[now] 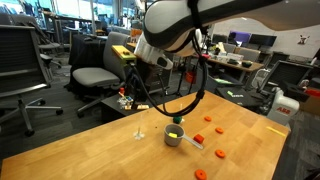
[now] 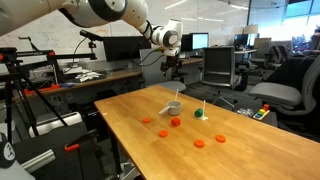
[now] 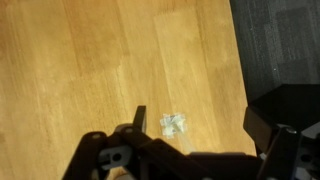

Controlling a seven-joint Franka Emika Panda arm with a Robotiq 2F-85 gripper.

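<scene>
My gripper [image 1: 140, 106] hangs above the wooden table, to the left of a grey metal cup [image 1: 172, 135]. In the wrist view its fingers stand open, with a bare stretch of table and a small whitish patch [image 3: 173, 125] showing between and beneath the fingers. That patch lies flat on the wood and looks like tape or paper; it is too small to tell which. Something yellow shows inside the cup. Nothing is held.
Near the cup lie a red block [image 2: 176, 122], a green object [image 2: 199, 113] and several flat red pieces. The left part of the table [image 1: 70, 155] is clear. Office chairs [image 1: 22, 70] stand beyond the table edge.
</scene>
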